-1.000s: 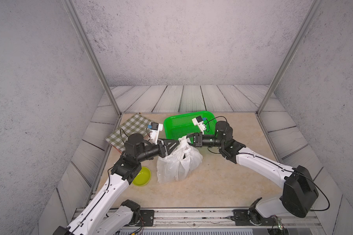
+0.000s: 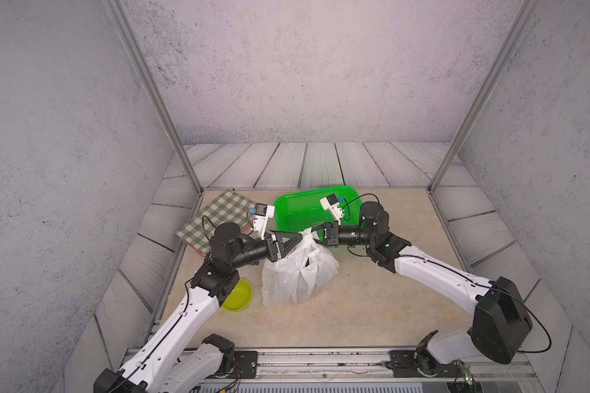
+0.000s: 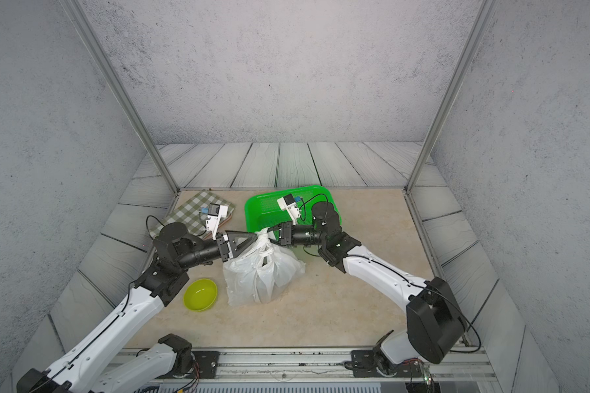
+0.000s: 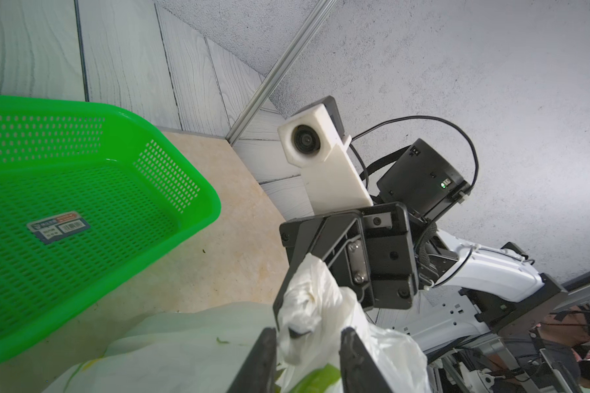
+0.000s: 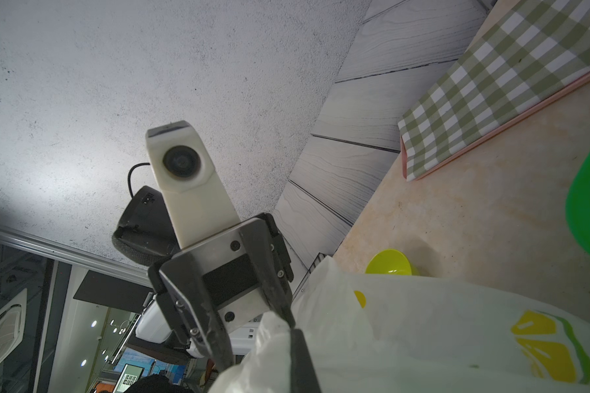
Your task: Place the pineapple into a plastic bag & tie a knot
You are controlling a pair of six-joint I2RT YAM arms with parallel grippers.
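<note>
A white translucent plastic bag (image 2: 295,281) stands mid-table, its top gathered and twisted between both grippers; whatever is inside cannot be made out. My right gripper (image 2: 314,233) is shut on the bag's neck, holding it up from the right. From the left, my left gripper (image 3: 250,237) is at that neck, its fingers part open, with bunched plastic (image 4: 308,301) near and between their blurred tips in the left wrist view. I cannot tell whether it touches the plastic.
A green perforated basket (image 2: 314,196) lies behind the bag. A checked cloth (image 2: 206,222) is at back left. A yellow bowl (image 3: 200,294) sits left of the bag under the left arm. The right front of the table is clear.
My left gripper shifted slightly to the right at the bag's neck. The right arm and the bag look unchanged.
</note>
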